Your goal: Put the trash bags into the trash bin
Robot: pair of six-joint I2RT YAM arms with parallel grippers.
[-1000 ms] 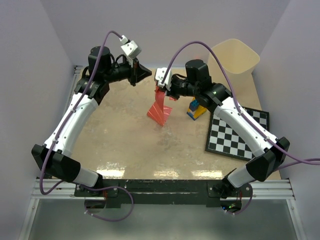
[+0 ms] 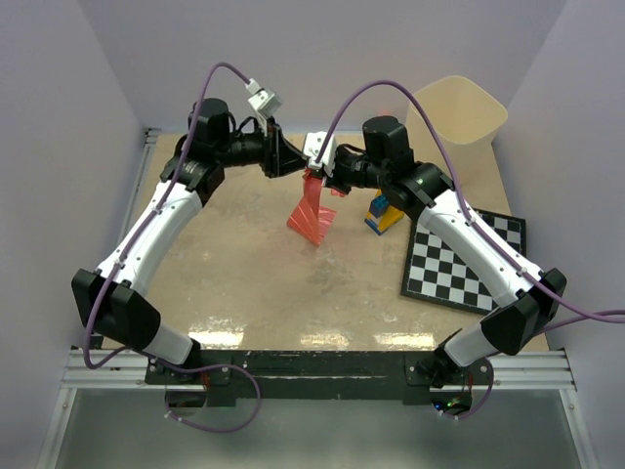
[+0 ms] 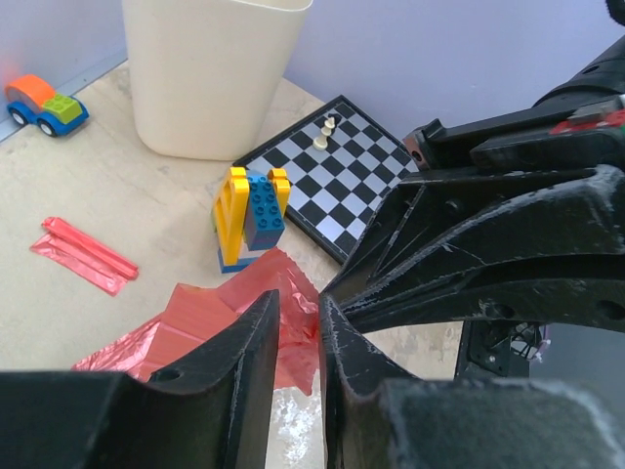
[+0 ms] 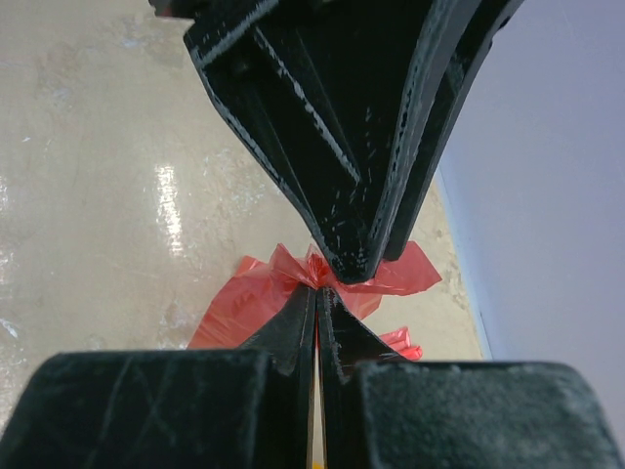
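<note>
A red plastic bag [image 2: 309, 215] hangs from my right gripper, shut on its crumpled top at the centre of the top view. My left gripper is at that same bag [image 3: 205, 322], its fingertips close against the top beside the right gripper; whether they hold it I cannot tell. Another red bag [image 3: 83, 254] lies folded flat on the table behind. The cream trash bin [image 2: 459, 98] stands at the back right.
A yellow and blue brick toy [image 3: 262, 215] stands before the bin, beside a chessboard [image 2: 449, 269] on the right. A small toy car [image 3: 54, 107] is at the back. The left table [image 2: 205, 264] is clear.
My left arm has moved right, its gripper now up against the bag at the right gripper. The right arm and bag are unchanged.
</note>
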